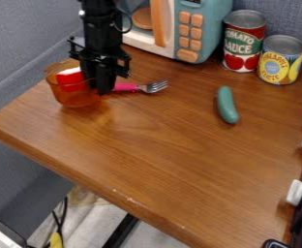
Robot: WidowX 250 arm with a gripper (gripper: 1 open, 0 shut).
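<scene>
My black gripper [100,70] reaches down at the upper left of the table, over the right side of an orange translucent bowl [71,97] that holds something red and white. A pink-handled fork [138,87] lies just right of the bowl, partly hidden by the gripper. The fingertips are dark and overlap the bowl, so I cannot see whether they are shut or on what.
A toy microwave [186,29] stands at the back, with a tomato can [242,44] and a yellow can [281,62] beside it. A green cucumber [226,105] lies at right centre. A dark appliance edges the right side. The front is clear.
</scene>
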